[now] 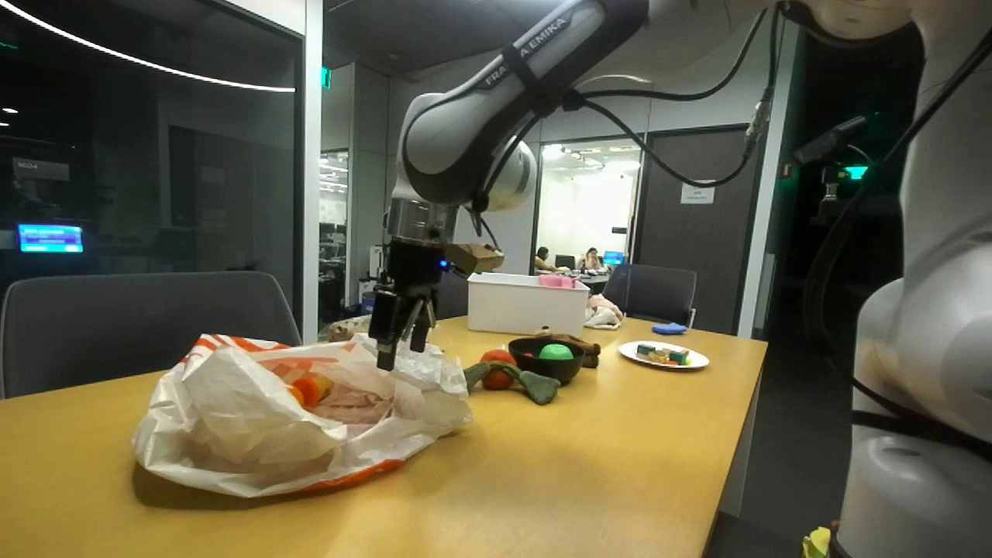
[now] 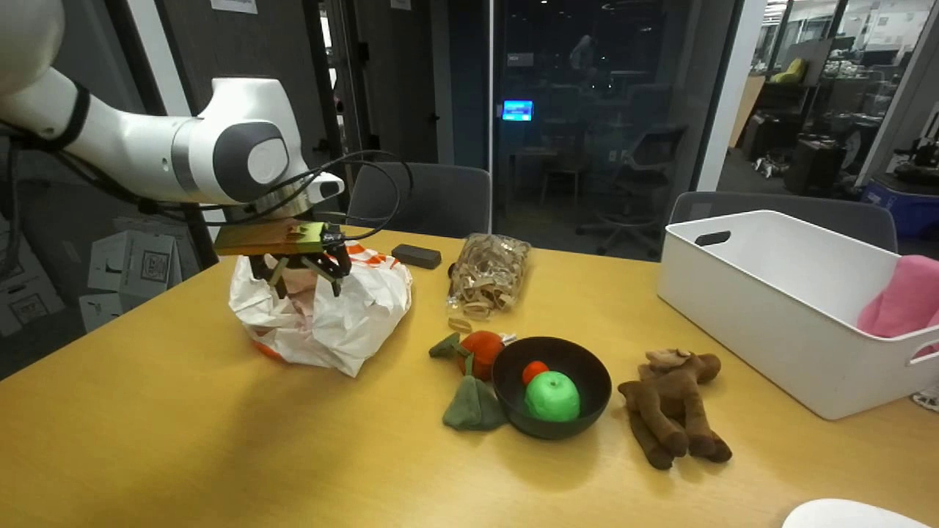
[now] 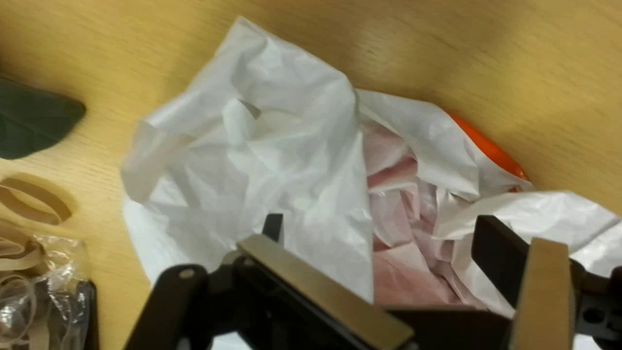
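Note:
My gripper (image 1: 401, 349) is open above the right-hand side of a crumpled white plastic bag (image 1: 242, 418) with orange print. In the wrist view the bag (image 3: 280, 157) spreads beneath the parted fingers, with pinkish folds inside its mouth, and I see nothing held between them. An orange and yellow item (image 1: 309, 390) shows inside the bag in exterior view 1. Seen from exterior view 2, the gripper (image 2: 306, 289) overlaps the bag (image 2: 361, 321); contact cannot be made out.
A black bowl (image 2: 594, 391) holds a green fruit (image 2: 552, 397) and a small red one. Near it lie a leafy orange-red plush (image 2: 481, 355), a brown plush animal (image 2: 678, 405) and a bag of rubber bands (image 2: 493, 268). A white bin (image 2: 748, 308) stands right. The front table is clear.

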